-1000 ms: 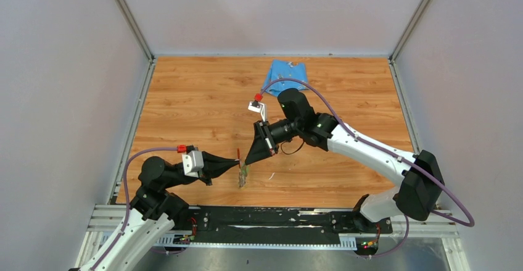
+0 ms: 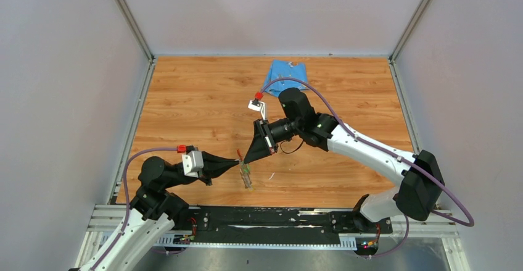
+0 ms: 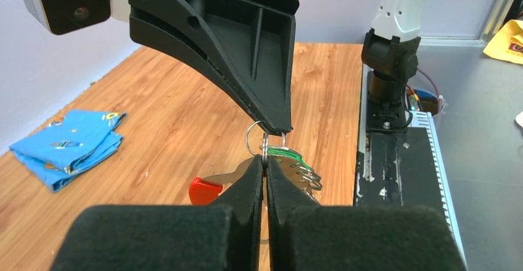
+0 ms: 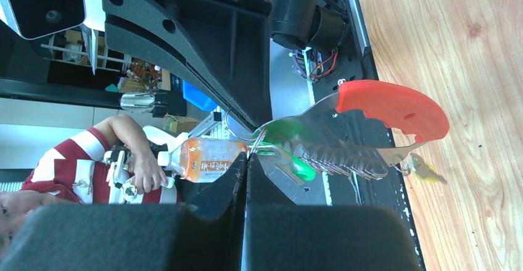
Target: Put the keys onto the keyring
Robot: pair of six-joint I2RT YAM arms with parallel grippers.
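Observation:
Tip to tip above the table's front part, my left gripper (image 2: 238,161) and right gripper (image 2: 246,161) both look shut on the thin wire keyring. In the left wrist view the keyring (image 3: 248,137) bows out beside the right gripper's tip, and a strand of it runs down into the left fingertips. A bunch of several keys hangs just below: one with a red head (image 3: 204,192), a green piece (image 3: 286,154), and silver blades. The right wrist view shows the red-headed key (image 4: 395,109) large, with the green piece (image 4: 302,170) near the fingertips. Which keys are threaded cannot be told.
A folded blue cloth (image 2: 287,75) lies at the back of the table. A small white scrap (image 2: 271,176) is right of the hanging keys. The wooden tabletop (image 2: 197,104) is otherwise mostly clear.
The lower end of the hanging keys has swung slightly to the right, tilting the bunch. Both arms stand almost exactly where they were.

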